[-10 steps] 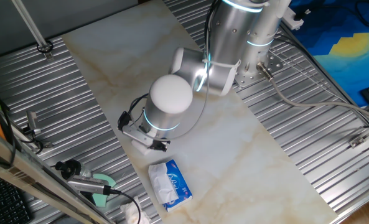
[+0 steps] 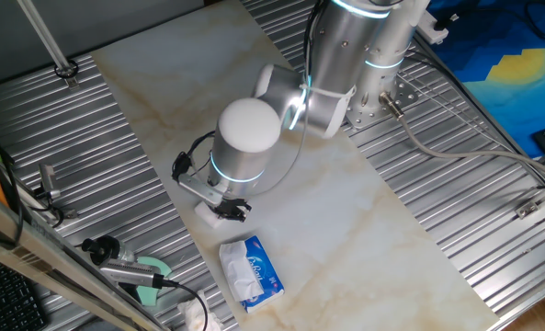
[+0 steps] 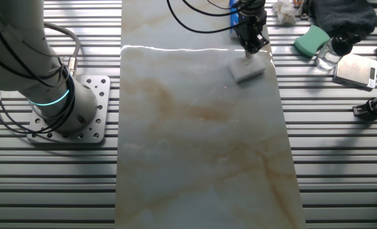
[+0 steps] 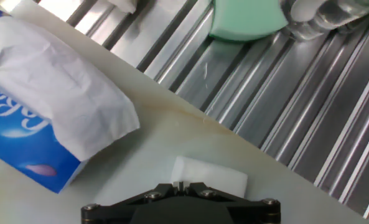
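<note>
A small white block (image 3: 246, 68) lies on the marble-patterned board close to its edge. My gripper (image 3: 254, 48) hangs right over the block, pointing down. In the wrist view the black fingers of the gripper meet in the middle, and nothing shows between them. The white block (image 4: 214, 176) shows just past the fingertips, its near side covered by them. Whether the tips touch it, I cannot tell. Most of the block (image 2: 211, 217) is hidden behind my hand in exterior view 1.
A blue tissue pack (image 2: 252, 273) with a white tissue sticking out lies beside the gripper. Off the board, on the slatted metal table, are a green object (image 3: 311, 41), a clear bottle (image 3: 332, 53) and a small scale (image 3: 356, 70). Most of the board (image 3: 201, 159) is bare.
My arm's end has shifted and turned slightly, its white cap moving a little up in exterior view 1. The tissue pack has stayed put.
</note>
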